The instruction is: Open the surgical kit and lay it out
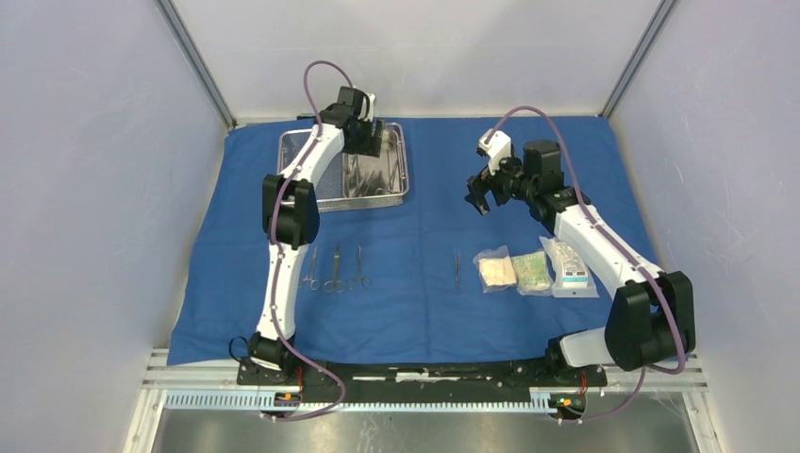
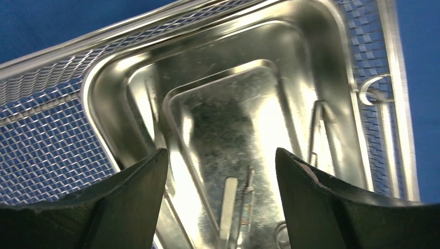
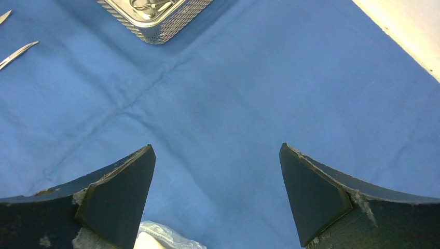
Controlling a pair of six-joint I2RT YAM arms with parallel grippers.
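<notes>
Above the steel tray [image 2: 223, 119], which sits inside a wire mesh basket [image 1: 398, 200], my left gripper stands part open with nothing between its fingers. Thin metal instruments lie in the tray: a slim one [image 2: 159, 132] along its left side, a flat pale handle [image 2: 227, 205], a ridged slim tool [image 2: 246, 212] and part of a ringed tool [image 2: 282, 234]. My right gripper hangs wide open and empty over bare blue cloth [image 3: 233, 93].
Several ringed instruments [image 1: 336, 274] lie in a row on the cloth at front left. A slim tool [image 1: 458, 271] and packets of gauze [image 1: 496, 270] lie front right, near a white pack [image 1: 569, 271]. The centre cloth is clear.
</notes>
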